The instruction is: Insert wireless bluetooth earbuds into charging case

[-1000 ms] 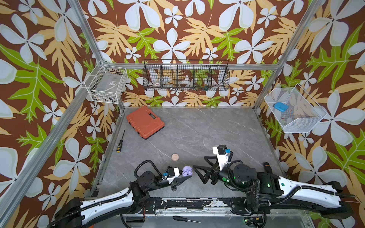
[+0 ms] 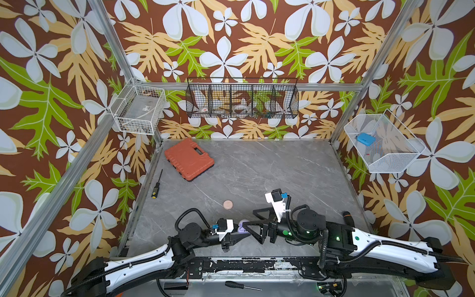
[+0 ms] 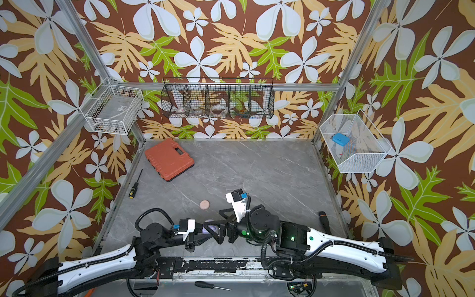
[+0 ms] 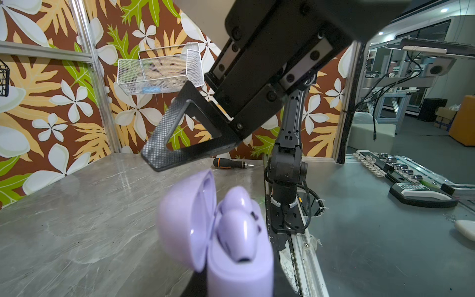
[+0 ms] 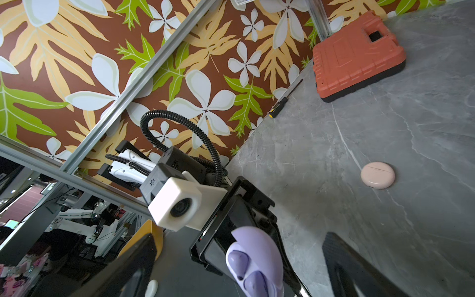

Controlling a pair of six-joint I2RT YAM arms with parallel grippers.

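My left gripper [image 2: 236,236] is shut on the body of the lilac charging case [image 4: 240,277], held above the table. Its lid [image 4: 184,217] stands open. Two lilac earbuds [image 4: 238,233] sit in the case, their rounded ends above its rim; how deep they are seated, I cannot tell. My right gripper is open, its blurred fingers [image 5: 129,269] spread to either side of the case in the right wrist view. No earbud shows in its grip. From the top left, one right finger partly covers the case.
On the table a pink round disc [image 2: 227,205] lies just beyond the case. An orange toolbox [image 2: 189,158] and a screwdriver [image 2: 156,189] are at the left. The table's middle and back right are clear. Another screwdriver handle [image 4: 225,162] lies near the right side.
The right gripper has moved left to the case, its fingers now overlapping it from above. The left arm stays nearly still, and the case is still in its grip.
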